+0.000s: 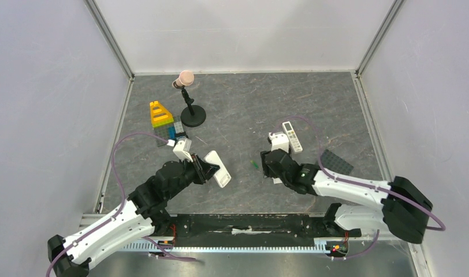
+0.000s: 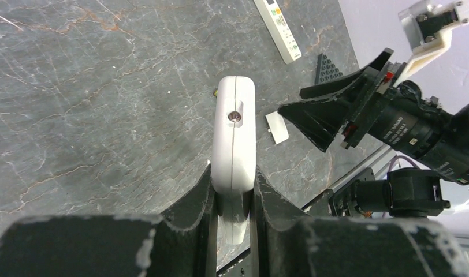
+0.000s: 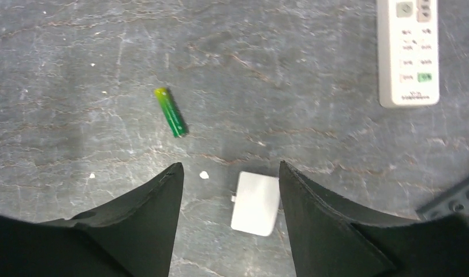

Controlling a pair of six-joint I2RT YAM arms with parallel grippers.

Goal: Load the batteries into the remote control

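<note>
My left gripper grips a white remote (image 2: 234,144), seen edge-on in the left wrist view and tilted in the top view (image 1: 219,167). My right gripper hangs open above the table, its fingers apart. Below it lie a green battery (image 3: 170,112) and a small white battery cover (image 3: 255,203), the cover just between and beyond the fingertips in the right wrist view. A second remote (image 3: 408,52) lies to the upper right of them.
A dark grid pad (image 1: 335,163) lies at the right. A black stand (image 1: 193,115) with a pink head and a yellow piece (image 1: 160,113) on a grid board stand at back left. The back middle is clear.
</note>
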